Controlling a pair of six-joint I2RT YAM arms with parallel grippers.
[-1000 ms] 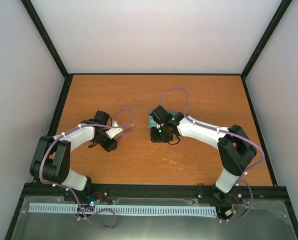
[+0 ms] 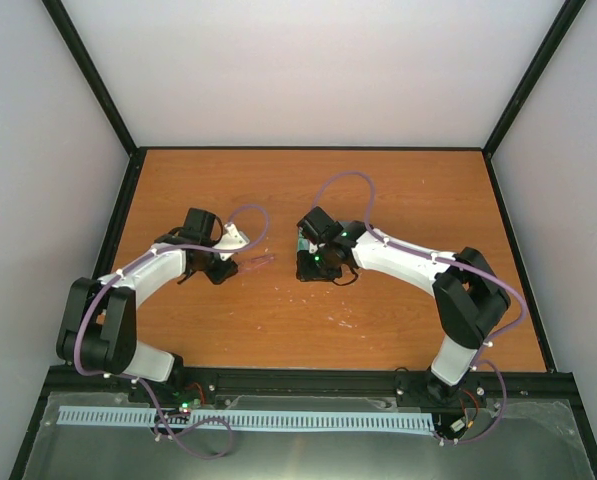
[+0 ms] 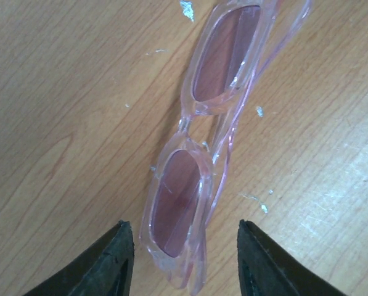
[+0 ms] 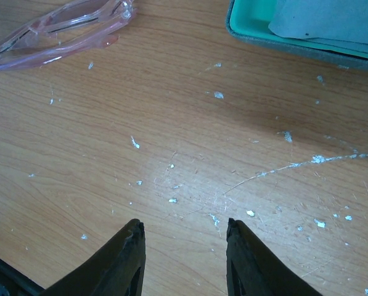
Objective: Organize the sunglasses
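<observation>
Clear pink sunglasses with tinted lenses lie folded on the wooden table, left of centre in the top view and at the upper left of the right wrist view (image 4: 73,37). My left gripper is over their near end, part open, its fingers on either side with the glasses beneath. My right gripper is over bare table, part open, nothing between its fingers. A teal case (image 4: 251,21) with a blue-grey cloth (image 4: 325,18) sits beyond it, largely hidden under the right arm in the top view.
The scratched tabletop (image 2: 398,330) is clear along the front and back. Dark frame edges and white walls border it on the sides and back.
Over the last second my left gripper has moved slightly toward the back of the table and left. The right arm has shifted slightly too.
</observation>
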